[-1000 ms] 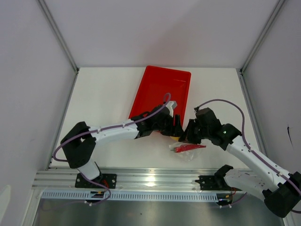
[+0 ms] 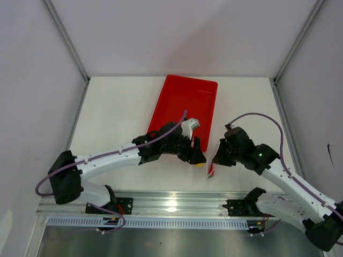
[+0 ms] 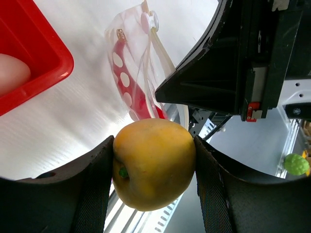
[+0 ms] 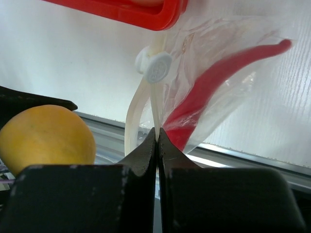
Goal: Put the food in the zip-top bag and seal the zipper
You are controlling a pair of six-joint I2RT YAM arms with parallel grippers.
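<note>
My left gripper is shut on a round yellow-orange food with a green spot, which in the right wrist view hangs left of the bag, apart from it. The clear zip top bag hangs with a long red food inside; the left wrist view shows white spots on its red side. My right gripper is shut on the bag's zip edge, thin strips running into its fingertips. A round white slider [image 4: 158,67] sits up along that edge. How wide the bag's mouth stands open is hard to tell.
Behind the grippers stands a red tray [image 2: 214,91], with a pale pink rounded food [image 3: 12,73] in its near corner. White table [image 2: 107,107] is bare on the left. A metal rail [image 2: 171,198] runs along the front edge.
The bag has swung from lying spread sideways to hanging narrow and upright from my right gripper. The right gripper has shifted slightly right, and the left gripper has moved a little left and toward the front.
</note>
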